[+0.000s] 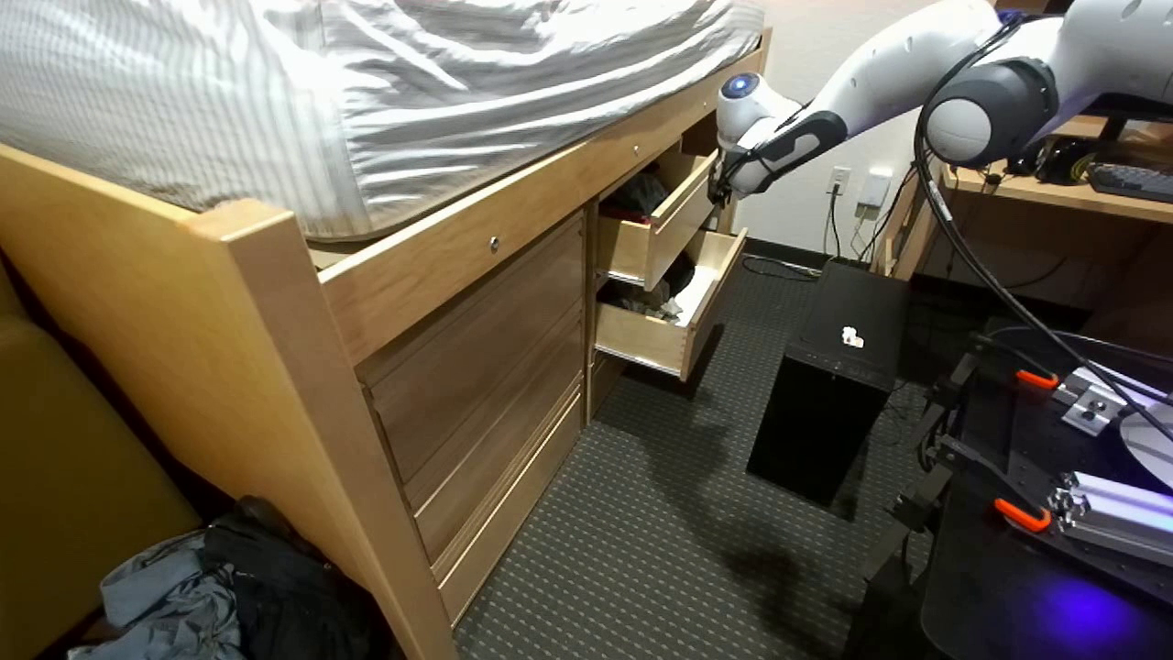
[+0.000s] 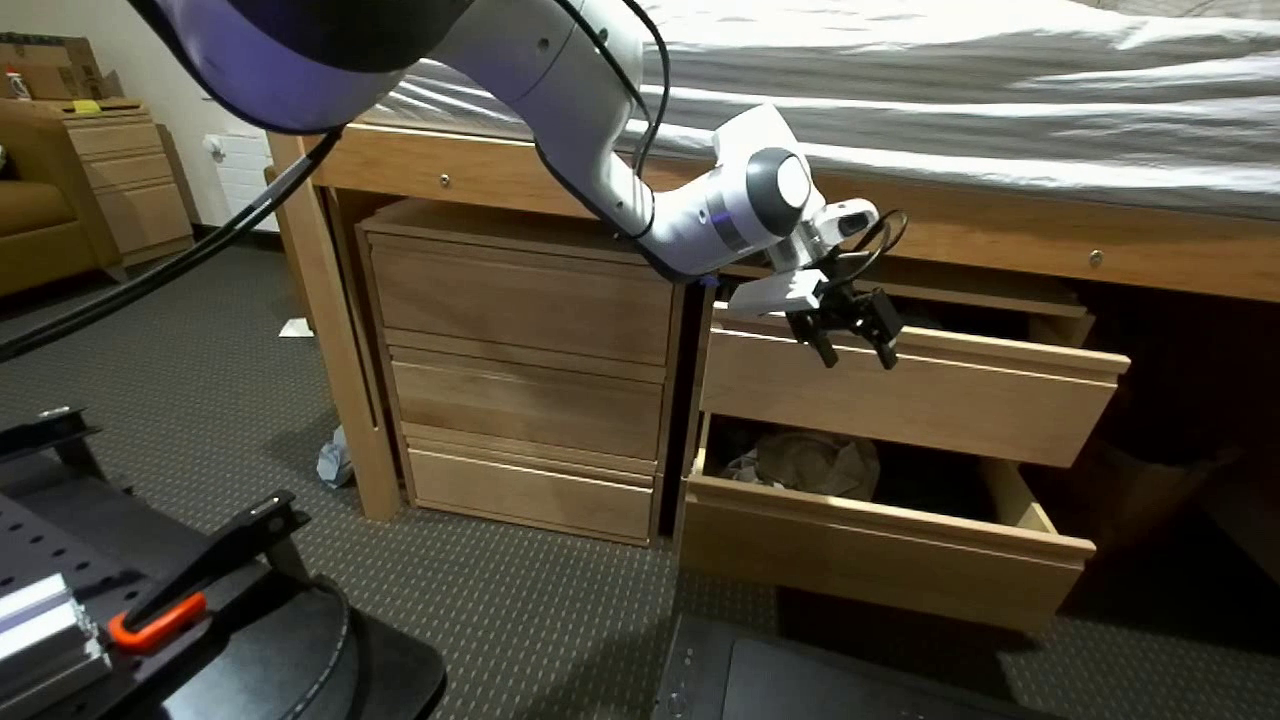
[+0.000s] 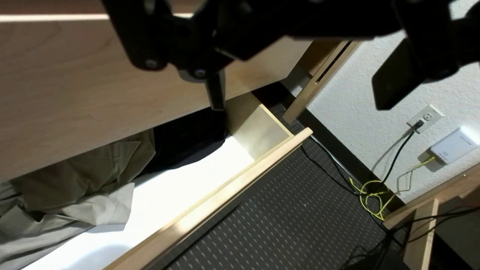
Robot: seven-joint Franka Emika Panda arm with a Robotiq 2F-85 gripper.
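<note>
My gripper (image 2: 859, 358) hangs in front of the partly pulled-out upper drawer (image 2: 912, 396), with its fingertips pointing down. In the wrist view the two black fingers (image 3: 216, 94) are wide apart, and nothing is between them. Whether either one touches the drawer front cannot be told. Below, the lower drawer (image 2: 876, 546) is also pulled out and sticks out farther than the upper one. It holds tan and grey cloth (image 3: 81, 184) and a black cloth (image 3: 189, 139), with bare white floor beside them. The upper drawer's contents are mostly hidden.
A black box-shaped case (image 1: 836, 341) stands on the carpet facing the drawers. The bed rail (image 2: 984, 228) runs above them. Beside the wall, cables (image 3: 373, 193) lie on the floor. A black table with orange-handled clamps (image 1: 1025, 515) stands at the right. Some carpet between is clear.
</note>
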